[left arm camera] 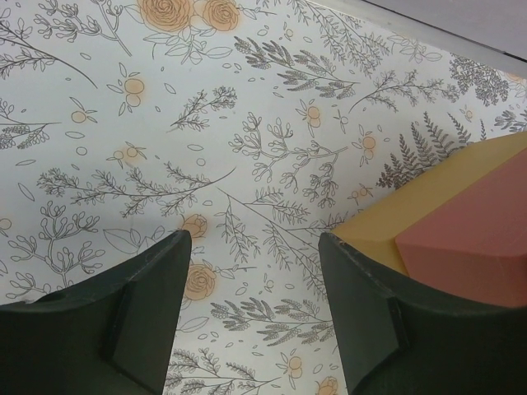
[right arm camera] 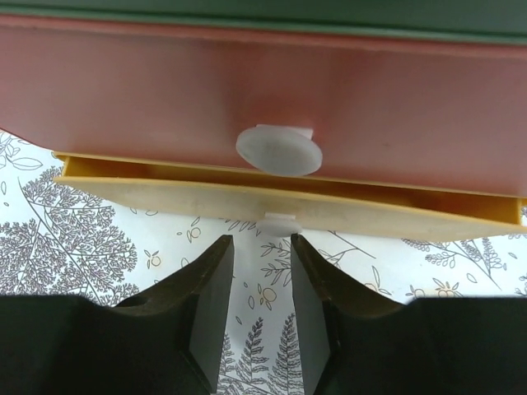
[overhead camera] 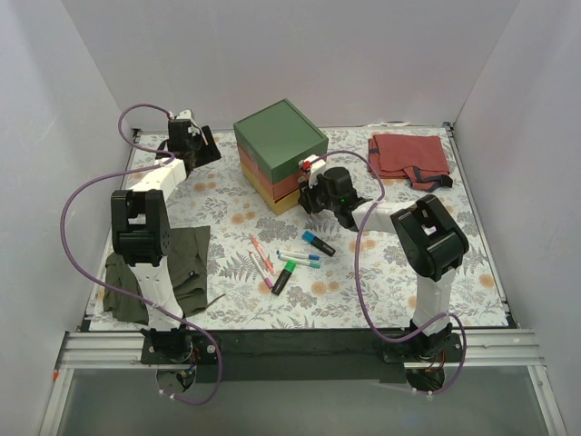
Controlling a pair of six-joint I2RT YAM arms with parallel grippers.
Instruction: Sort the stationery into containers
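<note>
A box with green, red and yellow drawers (overhead camera: 280, 141) stands at the back middle of the table. In the right wrist view, the yellow bottom drawer (right arm camera: 165, 191) sits slightly pulled out, showing a narrow gap under the red drawer (right arm camera: 123, 99). My right gripper is at its pale knob (right arm camera: 278, 224), fingers apart; contact cannot be made out. At the back left my left gripper is open and empty above bare tabletop. Markers lie in front of the box: a black one with green cap (overhead camera: 283, 278), a blue-capped black one (overhead camera: 319, 243) and several slim pens (overhead camera: 298, 256).
A red cloth pouch (overhead camera: 407, 156) lies at the back right. The dark green cloth (overhead camera: 188, 268) lies at the front left, under part of the left arm. Bare patterned tabletop (overhead camera: 363, 304) extends along the front right.
</note>
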